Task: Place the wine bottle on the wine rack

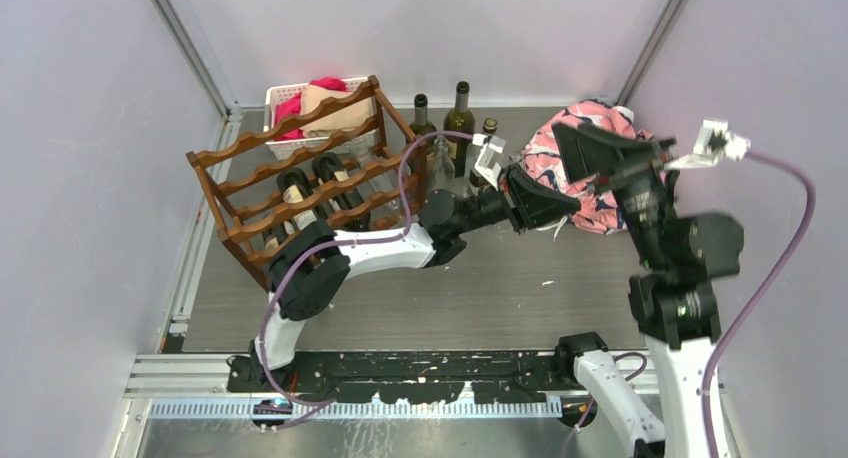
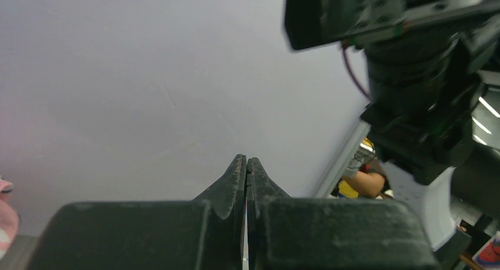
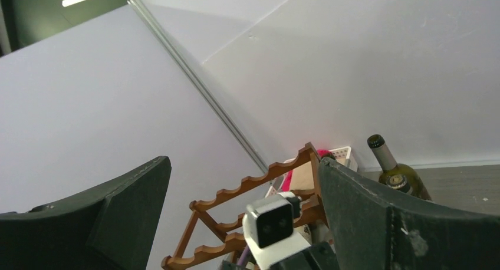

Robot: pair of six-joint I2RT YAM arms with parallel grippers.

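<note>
The wooden wine rack stands at the left of the table, with several dark bottles lying in it. Behind my left arm, a green wine bottle stands upright right of the rack, with another bottle and a smaller one beside it. My left gripper hangs over the middle of the table; in the left wrist view its fingers meet, nothing showing between them. High at the right is my right gripper; the right wrist view shows its fingers wide apart and empty.
A white basket with pink and beige cloth stands behind the rack. Pink patterned cloth lies at the back right, partly under my right arm. Clear glassware stands close to the bottles. The front middle of the table is bare.
</note>
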